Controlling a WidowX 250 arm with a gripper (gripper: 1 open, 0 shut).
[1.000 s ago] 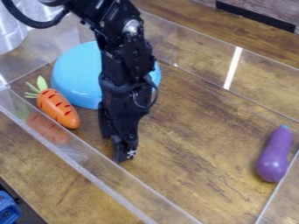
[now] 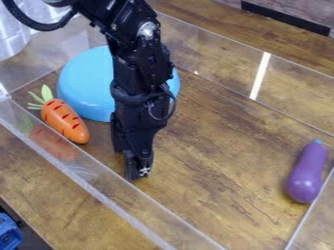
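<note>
The black gripper hangs low at the centre-left, its tips at or near the wooden floor just behind the clear front wall; whether anything is between its fingers is hidden. To its left lies an orange toy carrot with a green top. A round blue object, perhaps a plate or bowl, sits behind the arm. A purple toy eggplant lies at the far right.
Transparent walls border the wooden area, the nearest running diagonally across the lower left. A blue object is at the lower-left corner outside it. The middle and right floor are largely clear.
</note>
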